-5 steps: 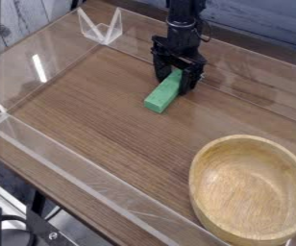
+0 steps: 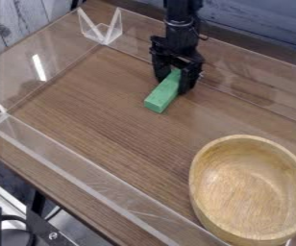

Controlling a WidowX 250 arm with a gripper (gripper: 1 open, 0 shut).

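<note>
My black gripper reaches in from the top centre, its fingers pointing down at the upper end of a green block that lies on the wooden table. The fingers surround or cover that upper end; whether they are shut on it I cannot tell.
A round tan wooden bowl fills the lower right. A small clear plastic item stands at the top left. Clear panels edge the table on the left, with dark hardware and cables at the lower left corner. The middle and left of the table are free.
</note>
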